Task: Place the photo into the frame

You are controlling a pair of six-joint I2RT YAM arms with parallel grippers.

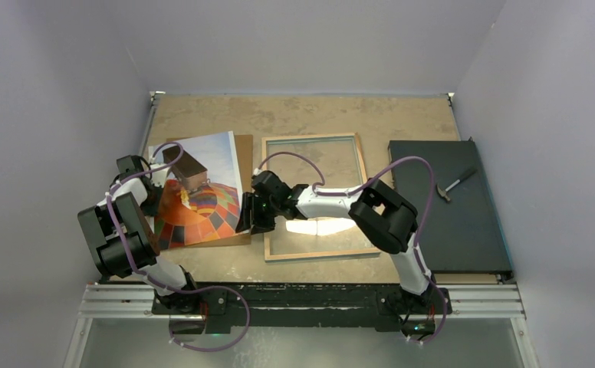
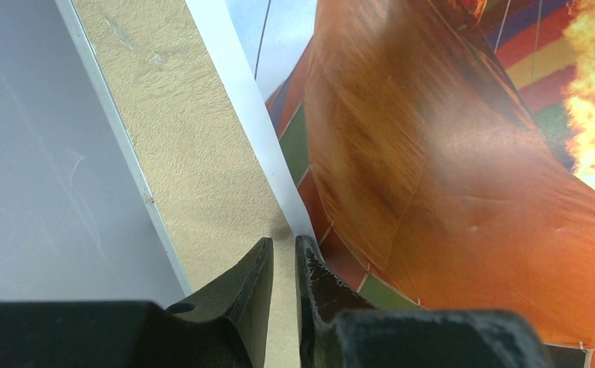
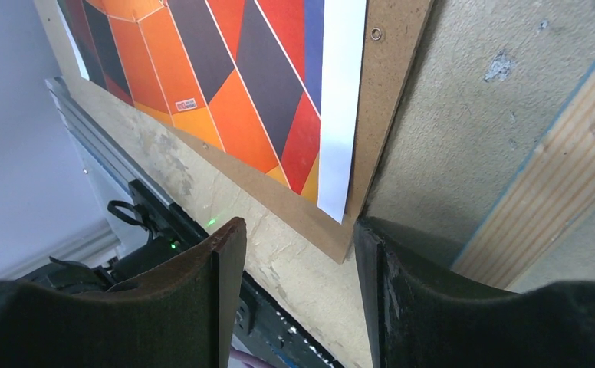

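Note:
The balloon photo (image 1: pixel 201 205) lies on a brown backing board (image 1: pixel 225 241) at the left. My left gripper is at the photo's left edge, one finger against the white border, its fingers slightly apart. My right gripper is low at the board's lower right corner, beside the photo's white margin; its fingertips stand apart, and whether anything is held between them cannot be told. The wooden frame (image 1: pixel 359 157) with clear glazing lies in the middle, partly under my right arm.
A black slab (image 1: pixel 448 230) with a hammer (image 1: pixel 455 182) on it lies at the right. The back strip of the table is clear. Walls enclose the left, back and right.

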